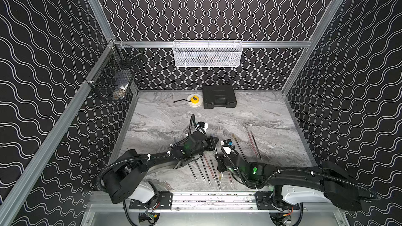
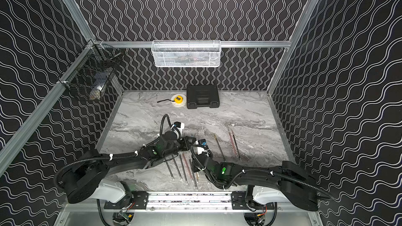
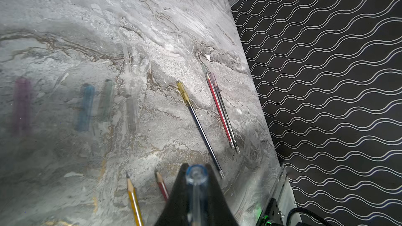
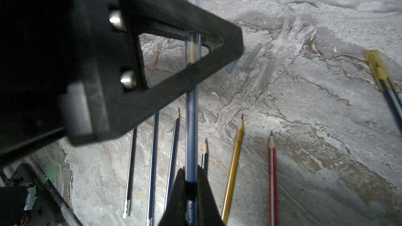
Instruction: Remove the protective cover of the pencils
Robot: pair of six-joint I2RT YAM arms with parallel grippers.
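Note:
My left gripper is shut on the clear cap end of a blue pencil, seen end-on in the left wrist view. In the right wrist view the capped pencil [image 4: 191, 131] runs from that gripper down between the fingers of my right gripper, which looks shut on it. Below lie uncapped pencils, including yellow [image 4: 232, 163] and red [image 4: 272, 175] ones and several dark ones. Loose caps, pink [image 3: 21, 104] and blue [image 3: 85, 106], lie on the table, blurred. A yellow-capped pencil [image 3: 201, 134] and a red pencil [image 3: 218, 106] lie to the right.
A black case [image 1: 219, 100] and a yellow tape measure [image 1: 194, 99] on a white roll stand at the back. A white wire basket [image 1: 207, 54] hangs on the rear wall. The table's back right is mostly clear.

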